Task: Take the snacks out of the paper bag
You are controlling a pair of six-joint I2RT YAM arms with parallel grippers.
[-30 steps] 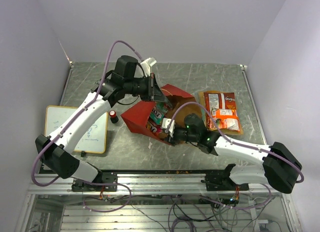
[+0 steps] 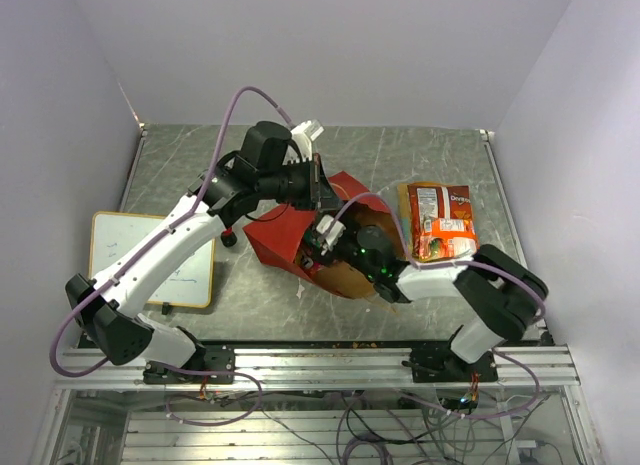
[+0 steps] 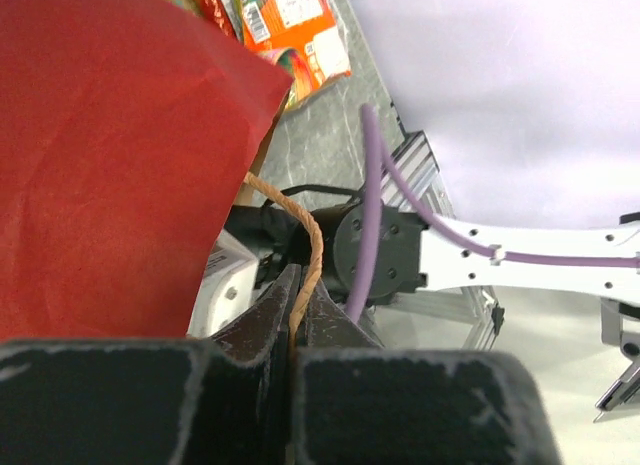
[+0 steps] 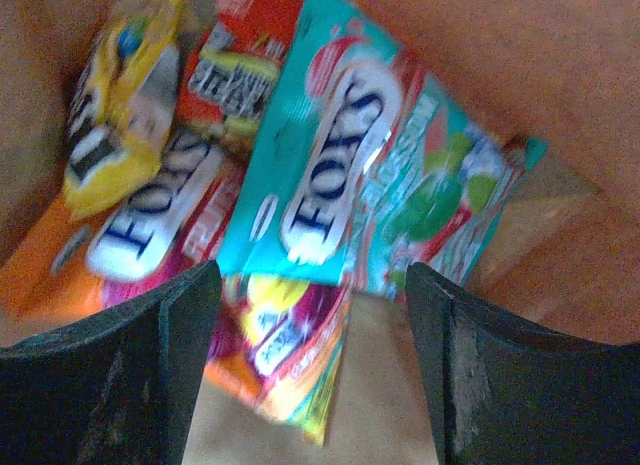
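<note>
My left gripper [image 2: 318,193] is shut on the twisted handle [image 3: 305,250] of the red paper bag [image 2: 275,235]. Inside the bag, my right gripper is part open over the snacks, with its fingers at the lower edge of a teal Fox's packet [image 4: 350,165]. Under and beside that lie another Fox's packet [image 4: 150,215], a yellow packet [image 4: 120,115] and a red packet [image 4: 230,75]. The right arm hides most of the bag's inside in the top view.
An orange Doritos bag [image 2: 445,225] lies on brown packaging at the right. A whiteboard [image 2: 120,245] and a small dark red-capped object [image 2: 228,237] are at the left. The back of the grey table is clear.
My right gripper has moved toward the back and deeper into the bag, covering the snacks in the top view. The left gripper and bag handle have shifted slightly, the bag's red side with them.
</note>
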